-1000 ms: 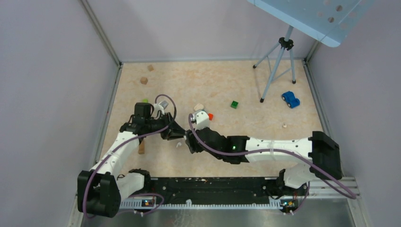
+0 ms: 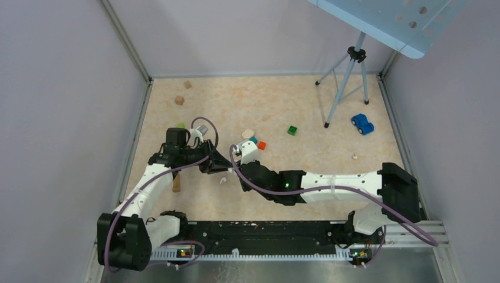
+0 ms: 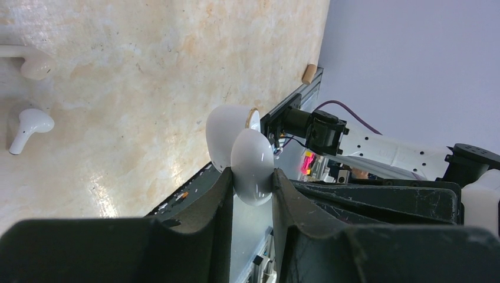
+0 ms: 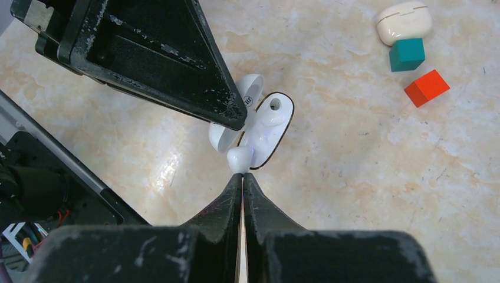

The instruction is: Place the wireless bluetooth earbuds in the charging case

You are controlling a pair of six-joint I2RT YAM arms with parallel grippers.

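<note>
My left gripper is shut on the white charging case (image 3: pixel 252 159), holding it above the table. In the right wrist view the case (image 4: pixel 274 121) has its lid (image 4: pixel 223 134) swung open, and an empty round socket shows at its far end. My right gripper is shut, its tips meeting a white earbud head (image 4: pixel 240 159) at the near end of the case. How far that earbud sits in its socket is hidden. On the table lie a white earbud (image 3: pixel 35 121) and a paler, cream one (image 3: pixel 36 63).
A cream case (image 4: pixel 404 22), a teal block (image 4: pixel 407 55) and a red block (image 4: pixel 427 88) sit beyond the held case. A green block (image 2: pixel 292 130) and a blue toy car (image 2: pixel 362 124) stand farther off. Bare table, except for the earbuds, surrounds the grippers' front side.
Over the last second the right arm has shifted slightly left and its wrist has tilted a little, uncovering the teal block. The left arm has stayed still.
</note>
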